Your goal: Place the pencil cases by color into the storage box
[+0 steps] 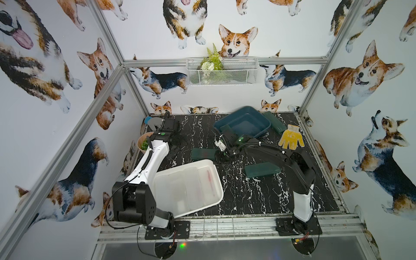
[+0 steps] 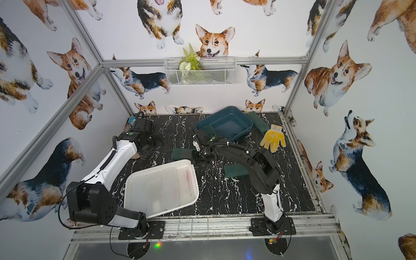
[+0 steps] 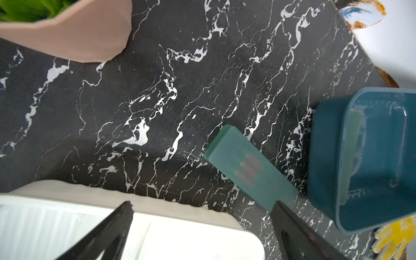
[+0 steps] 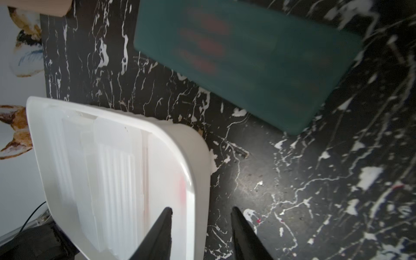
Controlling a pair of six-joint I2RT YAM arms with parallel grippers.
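On the table behind the white box lies a dark green pencil case [image 1: 203, 153]; in the right wrist view this green case [image 4: 242, 60] spans the upper part. A second green case [image 1: 262, 169] lies to the right of the white box. The blue box [image 1: 255, 134] at the back has a green case leaning inside it, and another green case [image 1: 275, 123] lies along its right side. The white box [image 4: 190, 173] contains cases in pale tones. My left gripper is open above the white box's rear edge, empty. My right gripper is part open beside that box's right wall, nothing held.
A yellow-white glove [image 1: 291, 137] lies at the right. A potted plant [image 3: 82, 30] stands at the left, near a grey-blue item [image 1: 153, 123]. The front right of the table is free.
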